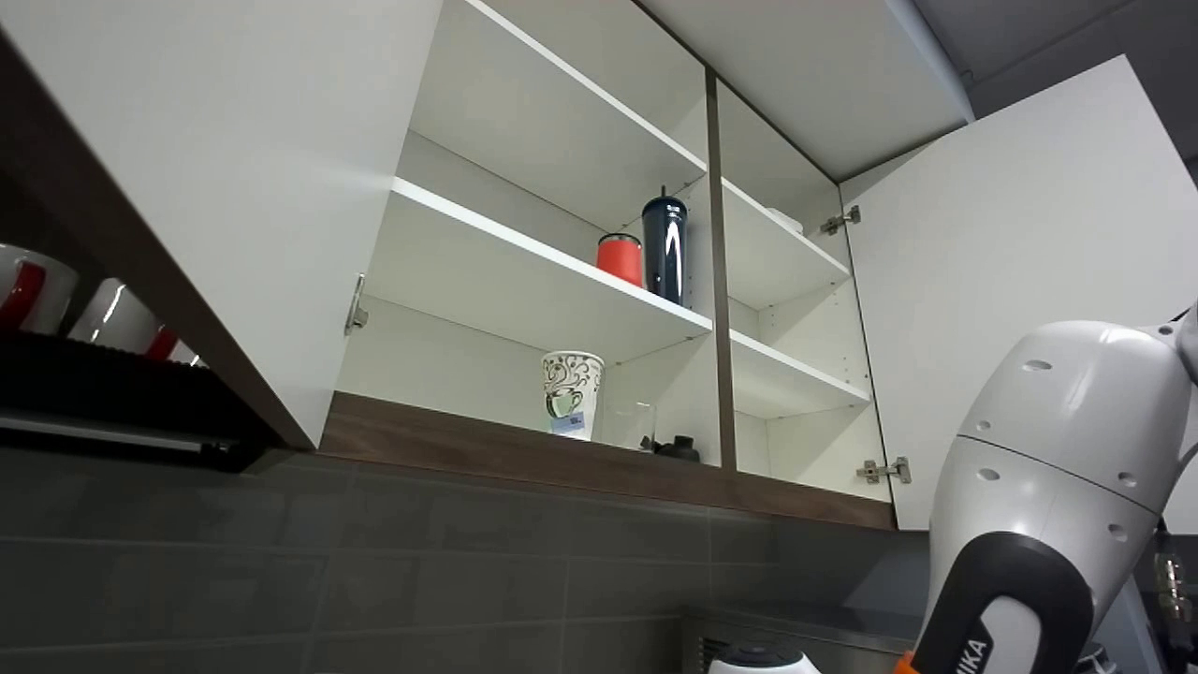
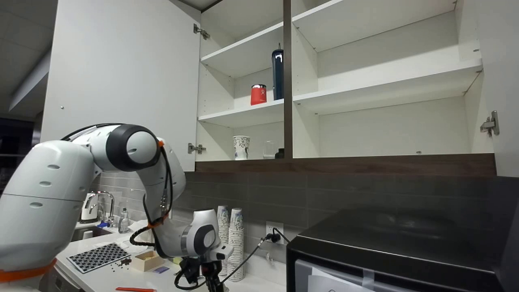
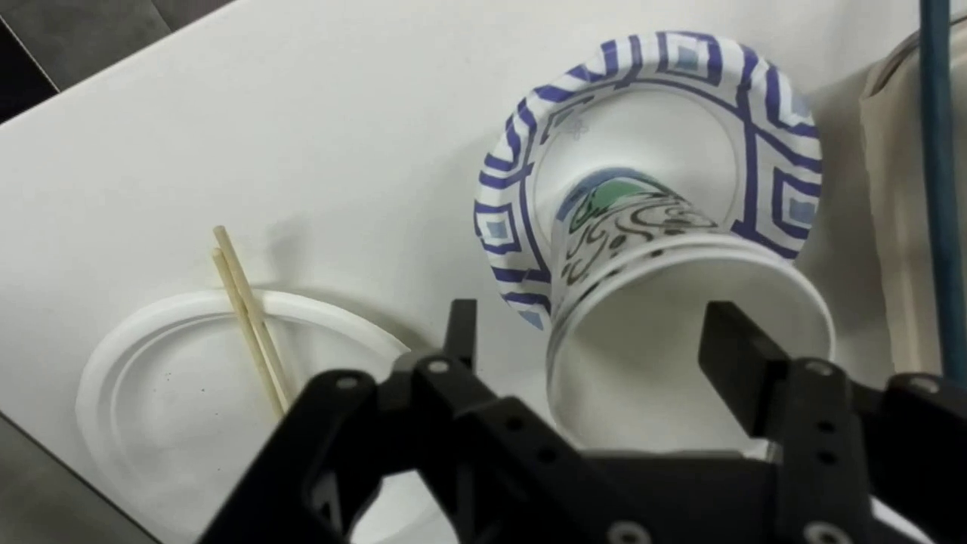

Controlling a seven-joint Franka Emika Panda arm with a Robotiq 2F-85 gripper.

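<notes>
A patterned paper cup stands with its mouth toward the camera in the wrist view, its base appearing over a blue-and-white paper plate. My gripper is open above the counter. The left fingertip shows beyond the cup's left side, while the right one overlaps the cup's opening; whether it reaches inside I cannot tell. In exterior view 2 the gripper hangs low near the bottom edge, its fingertips cut off and the cup out of sight.
A white plate with two wooden sticks lies to the left. A beige container borders the right side. Tall cup stacks stand behind the arm, with a black appliance to its right. The open cabinet overhead holds a red tumbler.
</notes>
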